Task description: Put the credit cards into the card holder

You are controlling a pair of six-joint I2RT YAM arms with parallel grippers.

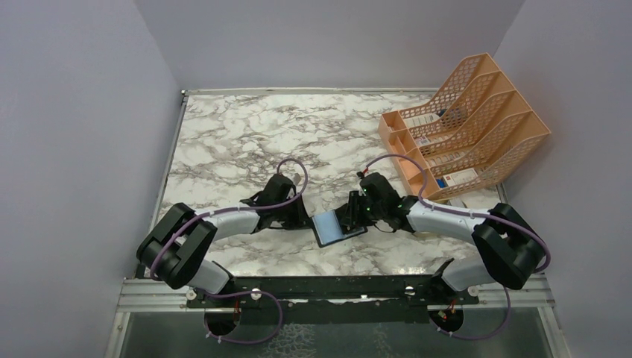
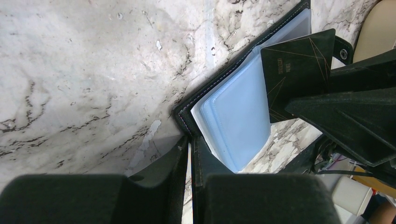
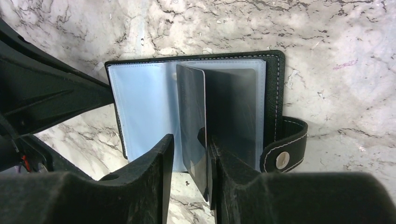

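Observation:
The open card holder (image 3: pixel 144 102), black-edged with light blue sleeves, lies on the marble table. A black credit card with thin gold lines (image 2: pixel 299 70) stands tilted over its sleeves. My right gripper is part open around this card, one finger close against it and a gap showing on the other side. At the holder's far left corner is my left gripper, its fingertips close together at the black edge; whether they pinch it cannot be told. A dark sleeve (image 3: pixel 233 112) lies flat on the holder's right half.
A snap strap (image 3: pixel 285 149) sticks out from the holder's right side. At the back right stands an orange tiered rack (image 1: pixel 477 119) with several items in it. The table's back left (image 1: pixel 276 134) is clear.

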